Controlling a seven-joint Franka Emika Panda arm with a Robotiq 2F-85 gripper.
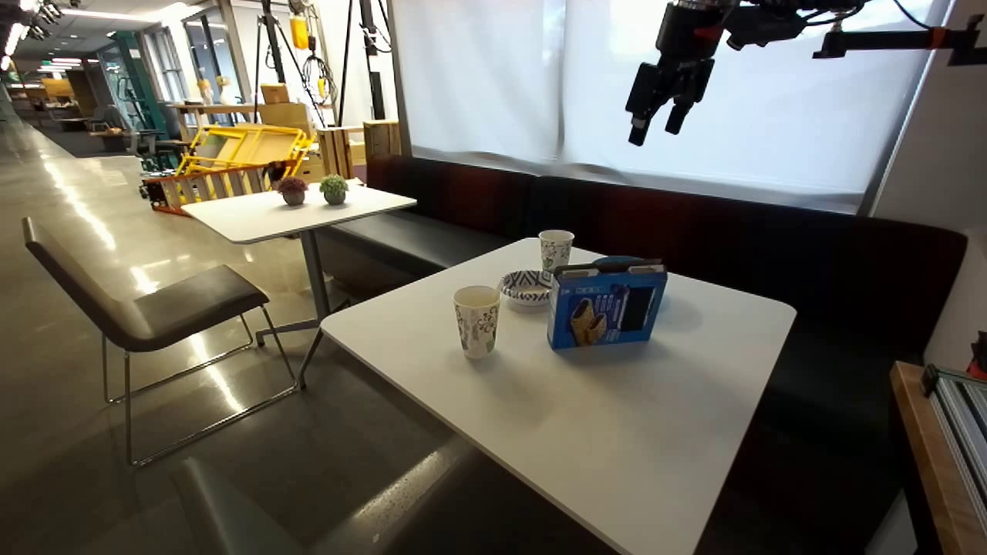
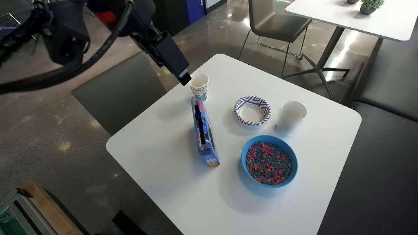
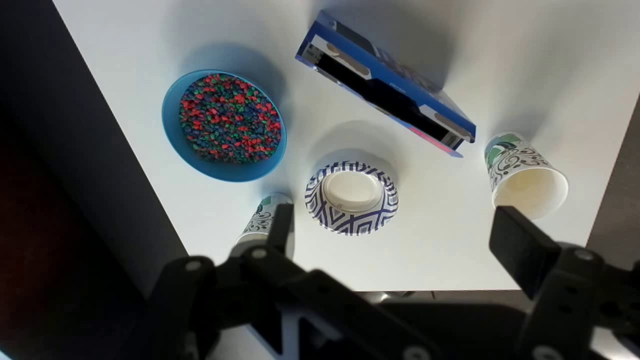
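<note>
High above the white table (image 1: 601, 444) hangs my gripper (image 1: 658, 137), open and empty, its two fingers wide apart in the wrist view. Below it stands a blue snack box (image 3: 390, 90) with its top open. A patterned paper bowl (image 3: 351, 225) sits between two patterned paper cups; no contents show in the bowl. One cup (image 3: 510, 159) is near the box's end, and the other cup (image 3: 259, 222) is partly hidden by a finger. A blue bowl (image 2: 243, 160) holds many small red, green and dark pieces; in exterior view 1 the box mostly hides it.
A dark bench (image 1: 833, 277) runs along the table's far side under the window blinds. Chairs (image 2: 121, 94) stand at other sides. The table's front half in exterior view 1 is bare. A second table (image 1: 305, 209) with two small plants is farther off.
</note>
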